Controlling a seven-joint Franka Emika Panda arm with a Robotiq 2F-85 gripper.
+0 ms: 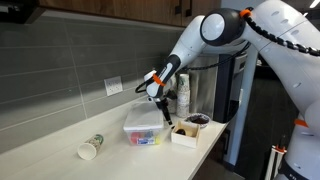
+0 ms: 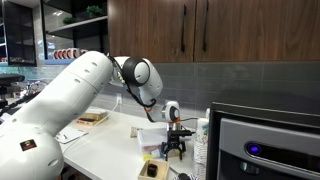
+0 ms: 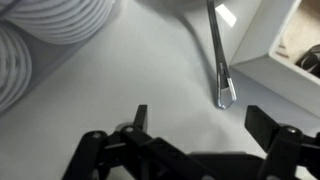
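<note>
My gripper stands open in the wrist view, its dark fingertips wide apart with only bare white counter between them. Ahead of the gap lies a thin dark tool (image 3: 218, 50) with a shiny loop-like tip, beside a white box's wall; the tool is not touched by the fingers. In exterior view 1 my gripper (image 1: 164, 108) hangs between a clear lidded bin (image 1: 146, 120) and an open cream box (image 1: 184, 143). Stacked white paper cups (image 3: 70, 18) show at the upper left of the wrist view.
A dark-filled bowl (image 1: 198, 118) and a tall patterned stack of white paper cups stand behind the cream box. A patterned paper cup (image 1: 90, 148) lies on its side at the left. The front of the counter (image 1: 130, 165) is clear. A toaster oven (image 2: 265, 145) stands at the right in exterior view 2.
</note>
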